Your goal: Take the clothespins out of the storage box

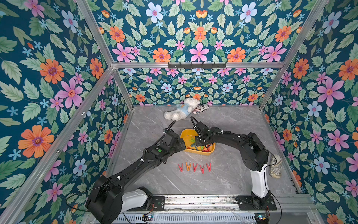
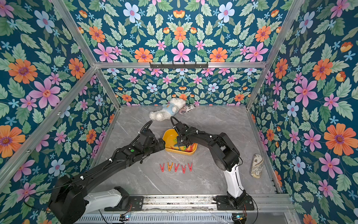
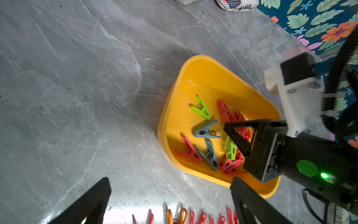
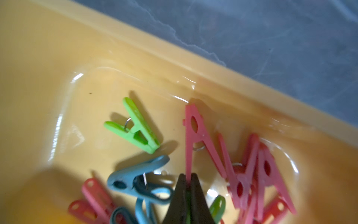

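A yellow box (image 3: 167, 112) holds several clothespins: green ones (image 4: 136, 127), blue ones (image 4: 126, 181) and red ones (image 4: 268, 168). My right gripper is down inside it, shut, its tips at a leg of a red clothespin (image 4: 194, 123); whether that leg is between the fingers I cannot tell. My left gripper stands open at the box's left, in the top views. Outside, in front of the box, several red clothespins (image 1: 195, 168) and an orange one (image 1: 188, 166) lie in a row.
A white plush toy (image 1: 180, 110) and a patterned object (image 1: 201, 108) lie at the back. A beige shoe-like object (image 2: 256, 166) is at the right edge. The table's left side (image 2: 126, 127) is clear.
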